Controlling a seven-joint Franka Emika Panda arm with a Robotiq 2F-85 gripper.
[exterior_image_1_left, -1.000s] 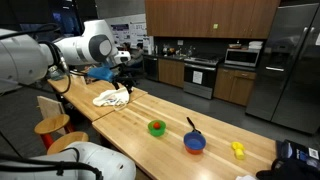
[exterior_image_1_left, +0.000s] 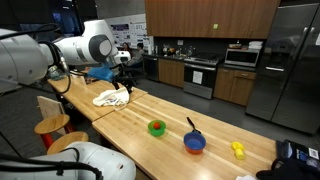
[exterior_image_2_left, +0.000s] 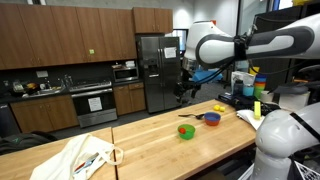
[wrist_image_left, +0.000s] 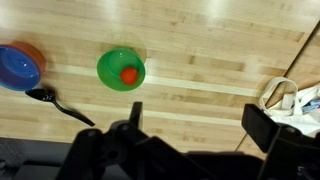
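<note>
My gripper is open high above the wooden table, its two dark fingers wide apart in the wrist view with only tabletop visible between them. A green bowl (wrist_image_left: 107, 66) sits ahead of the left finger, apart from it, with a small round red object (wrist_image_left: 128, 75) inside. Farther left stand a blue bowl (wrist_image_left: 14, 72) and, beside it, a black spatula-like utensil (wrist_image_left: 62, 106). On the right side of the wrist view lies a crumpled white cloth (wrist_image_left: 288, 112), partly covered by the right finger. From the side, the gripper (exterior_image_1_left: 122, 80) hangs clear of everything.
Yellow items (exterior_image_1_left: 238, 150) lie past the blue bowl in exterior view 1. A black object (exterior_image_1_left: 296, 158) rests at that view's right edge. Bare tabletop (exterior_image_2_left: 155, 150) separates the cloth from the bowls. Kitchen cabinets and a stove (exterior_image_2_left: 93, 100) stand well behind.
</note>
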